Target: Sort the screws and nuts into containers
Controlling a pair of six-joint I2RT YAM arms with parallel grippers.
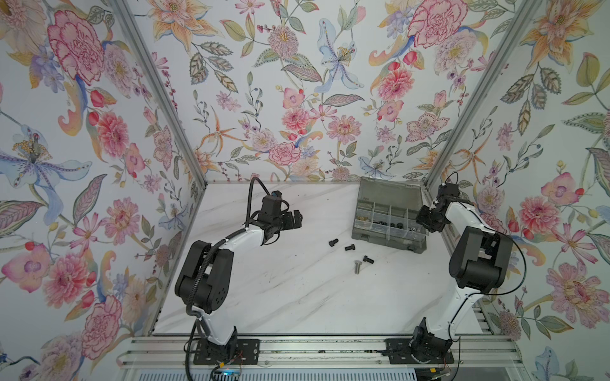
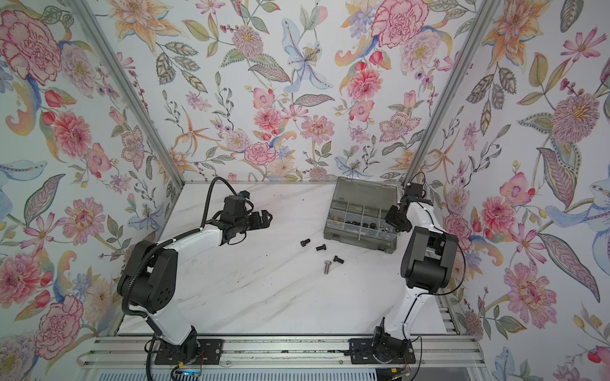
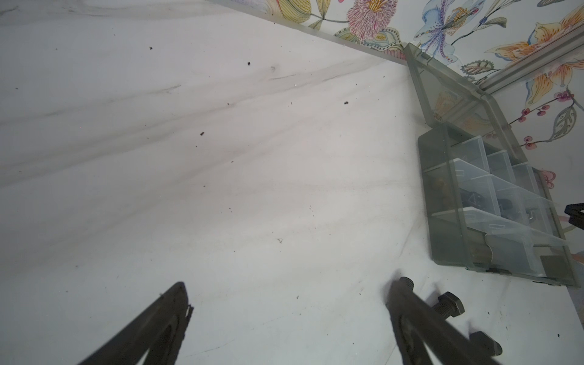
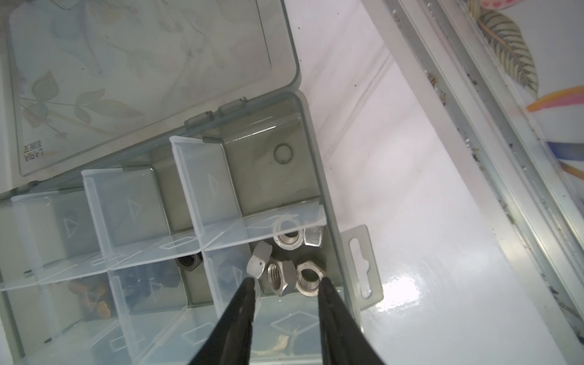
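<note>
A clear grey compartment box [image 1: 389,241] with its lid up stands at the back right, holding silver nuts [image 4: 309,277] in a right-hand compartment and dark pieces in others. Several black bolts [image 1: 349,247] and one silver screw [image 1: 357,268] lie on the table in front of it. My right gripper hangs over the box's right end, fingers apart above the silver nuts, none visibly held. My left gripper is open and empty over the table's left half, well apart from the box and bolts.
The white table [image 1: 286,285] is clear on the left and front. Floral wall panels and metal frame rails [image 4: 450,121] border it at the back and sides; the right rail is close beside the box.
</note>
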